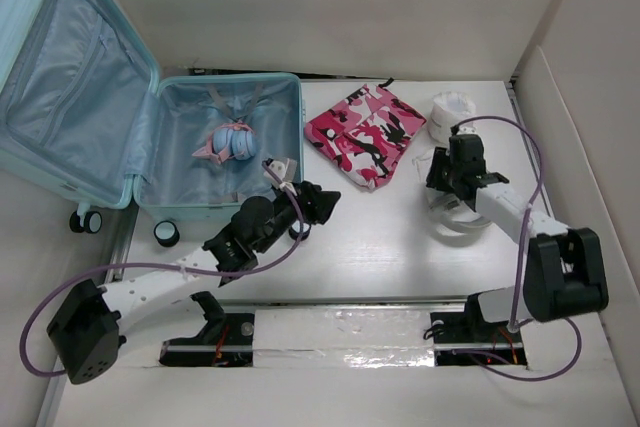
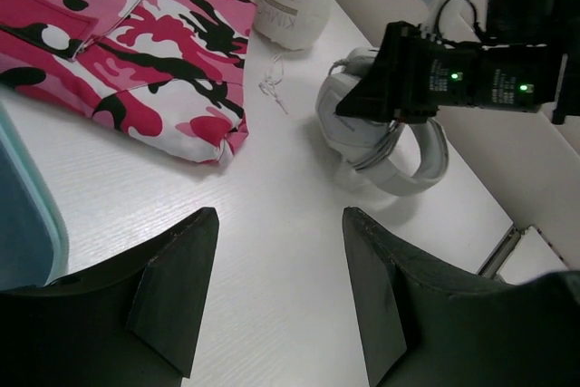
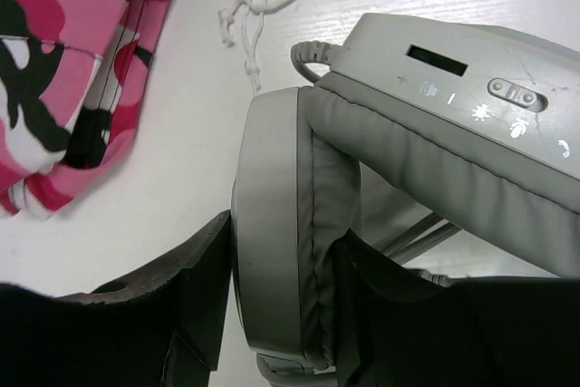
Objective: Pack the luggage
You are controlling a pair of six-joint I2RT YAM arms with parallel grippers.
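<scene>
The white headphones [image 3: 272, 233] fill much of the right wrist view, their cord wound about them. My right gripper is shut on one ear cup, a finger on either side. From the left wrist view, the headphones [image 2: 349, 120] appear tilted, with a shadow on the table beneath. An open pale-blue suitcase [image 1: 290, 132] stands at the left of the top view, a blue and pink bundle [image 1: 232, 140] inside it. My left gripper is open and empty, close to the suitcase's right front corner. A pink camouflage garment [image 1: 368, 135] lies folded mid-table.
Behind the headphones sits a white bag [image 1: 452, 112] with a loose drawstring [image 2: 272, 88]. A wall [image 1: 590, 137] bounds the table on the right. The table's front middle [image 1: 390, 257] is bare.
</scene>
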